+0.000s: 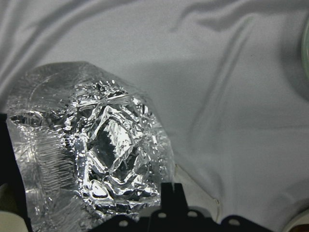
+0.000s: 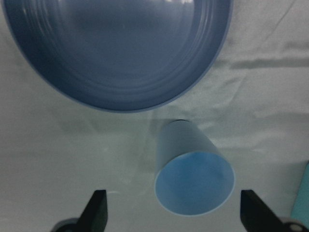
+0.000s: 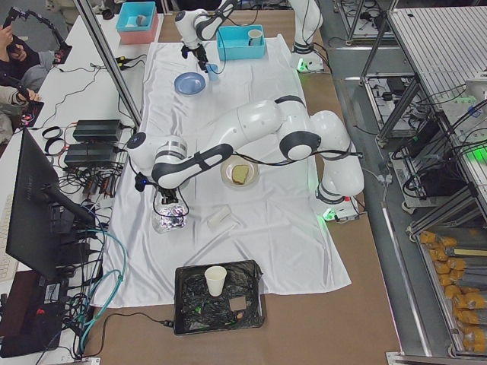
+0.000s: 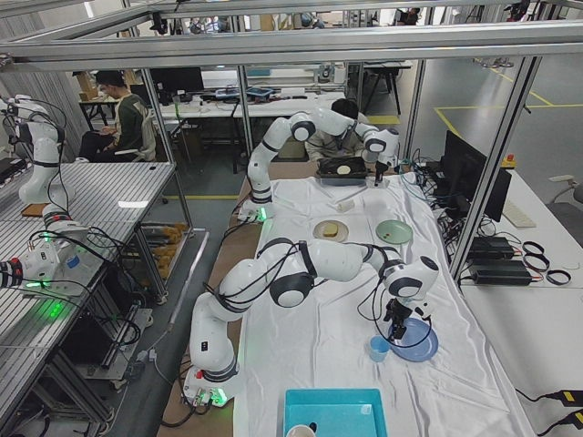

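Observation:
A crinkled silver foil package in clear wrap (image 1: 111, 145) is held in my left gripper (image 3: 163, 196); in the left wrist view it fills the lower left beside black finger parts. That gripper is shut on it. My right gripper is open over a light blue cup (image 2: 193, 181), which stands between and beyond its fingertips in the wrist view, beside a blue plate (image 2: 120, 67).
A green plate (image 4: 393, 232), a beige plate with a yellowish item (image 4: 330, 231) and a pale bar (image 3: 221, 218) are on the cloth. A black tray with a white cup (image 3: 215, 280) is at one end, a cyan bin (image 4: 335, 410) at the other.

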